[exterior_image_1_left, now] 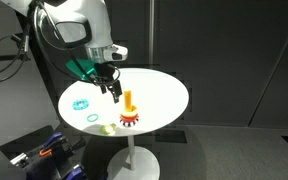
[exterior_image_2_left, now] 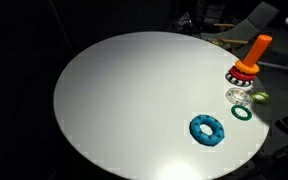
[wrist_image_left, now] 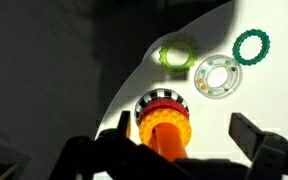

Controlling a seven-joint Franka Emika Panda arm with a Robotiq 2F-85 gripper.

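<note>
An orange post (exterior_image_2_left: 257, 51) rises from a stack of rings near the table's edge. Around its foot sit an orange ring (exterior_image_2_left: 247, 67), a red ring (wrist_image_left: 162, 104) and a black-and-white ring (wrist_image_left: 149, 99) at the bottom. My gripper is open, its dark fingers wide apart on either side of the post in the wrist view. In the first exterior view the gripper (exterior_image_1_left: 115, 92) is above the table, just left of the post's top. Nothing is held.
Loose on the table lie a yellow-green ring (wrist_image_left: 163, 54), a clear beaded ring (wrist_image_left: 201, 76), a thin teal ring (wrist_image_left: 236, 47) and a thick blue ring (exterior_image_2_left: 195, 128). Much of the round white table (exterior_image_2_left: 124, 100) is bare.
</note>
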